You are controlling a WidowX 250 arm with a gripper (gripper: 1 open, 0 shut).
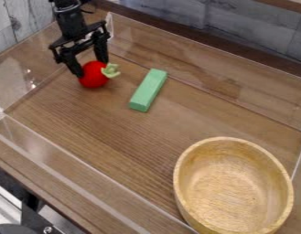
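Observation:
A red round object with a green top, like a toy tomato or pepper [92, 78], sits on the wooden table at the upper left. My black gripper [85, 61] is over it, its fingers reaching down at its back and left side. Whether the fingers are closed on it, I cannot tell.
A green block [147, 90] lies to the right of the red object. A large yellow bowl [233, 215] is at the lower right. The middle and upper right of the wooden table [140, 146] are clear.

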